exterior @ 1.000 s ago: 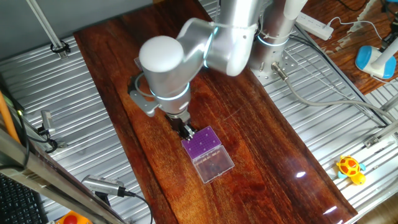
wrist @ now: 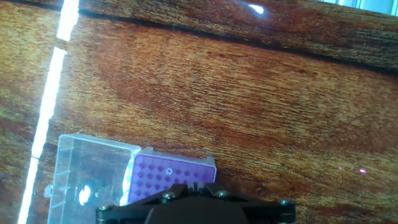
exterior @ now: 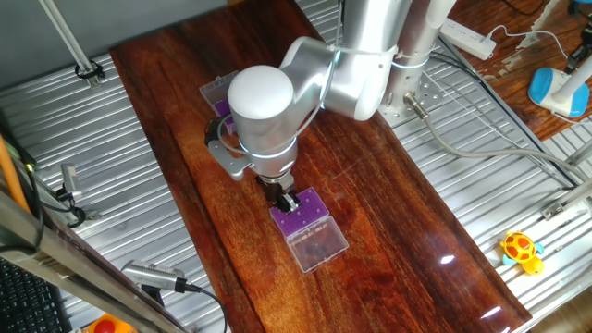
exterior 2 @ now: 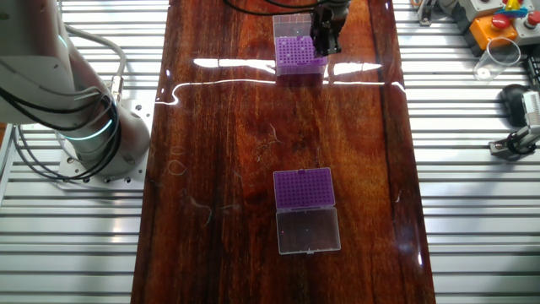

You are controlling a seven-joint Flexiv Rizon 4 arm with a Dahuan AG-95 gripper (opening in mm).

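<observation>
A clear box with a purple perforated rack (exterior: pixel 301 215) lies open, its transparent lid (exterior: pixel 317 246) folded out flat. Pale spots show in several of the rack's holes. My gripper (exterior: pixel 290 201) points down over the rack's upper edge; whether it touches cannot be told. In the wrist view the dark fingertips of the gripper are close together in front of the purple rack (wrist: pixel 163 175), with nothing clear between them. One pale ring marks a hole there. From the opposite side, the gripper (exterior 2: pixel 326 42) is at the right part of the far rack (exterior 2: pixel 295 52).
A second open box with a purple rack (exterior 2: pixel 304 188) and clear lid (exterior 2: pixel 308 230) lies farther along the wooden board (exterior 2: pixel 219 169), partly behind the arm in exterior view 1. Between the boxes the board is bare. A toy turtle (exterior: pixel 520 248) stands off the board.
The arm and gripper have shifted right and slightly down in exterior view 1, from the rack's upper left corner farther over the rack. The box has stayed put.
</observation>
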